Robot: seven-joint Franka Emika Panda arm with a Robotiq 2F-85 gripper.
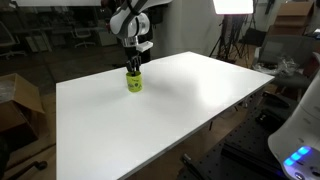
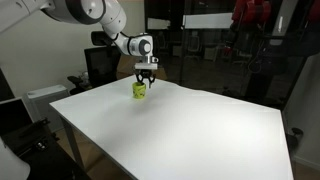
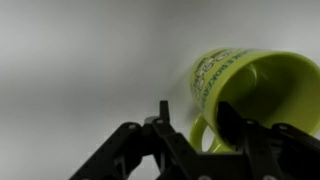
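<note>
A yellow-green mug (image 1: 134, 84) with printing round its side stands on the white table. My gripper (image 1: 134, 70) is right at the mug's top, and the second exterior view shows the gripper (image 2: 141, 78) there too. In the wrist view the mug (image 3: 258, 85) fills the right side, its handle at the lower left of the rim. The gripper has its fingers apart: one fingertip reaches inside the mug's opening, the other stands outside, with the mug's wall between. A gap shows between the outer finger and the wall.
The white table (image 1: 190, 90) is otherwise bare around the mug, with wide free room in front and to the sides. Behind the far edge, a black tripod (image 1: 232, 30) and shelving stand off the table.
</note>
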